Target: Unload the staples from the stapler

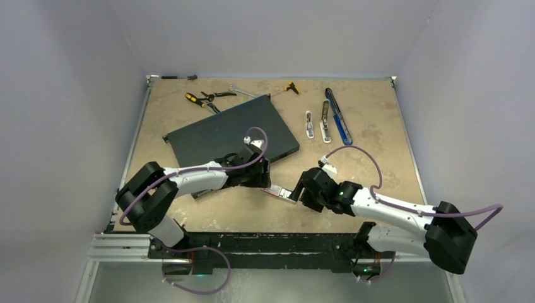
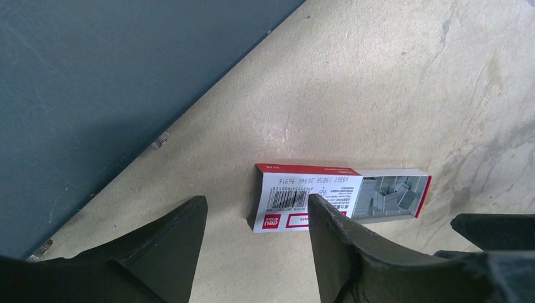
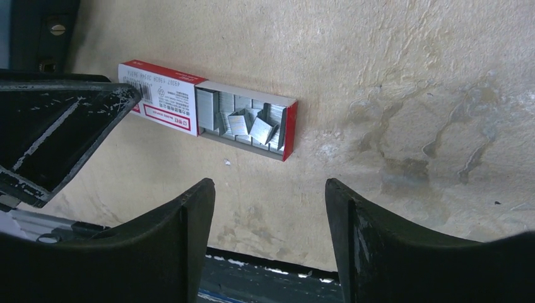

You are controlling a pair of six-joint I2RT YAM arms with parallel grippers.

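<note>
A red-and-white staple box [image 2: 328, 196] lies on the table with its tray [image 3: 246, 126] slid out at the right end, showing several loose grey staple blocks. My left gripper hangs open over the box's left end, nothing between its fingers. My right gripper is open just beyond the tray, its fingers empty. Two small staplers [image 1: 309, 124] [image 1: 325, 126] stand at the back right.
A large dark slab [image 1: 230, 126] covers the back left of the table. Pliers [image 1: 202, 104], a wrench and other tools lie behind it. A long blue tool [image 1: 342, 126] lies beside the staplers.
</note>
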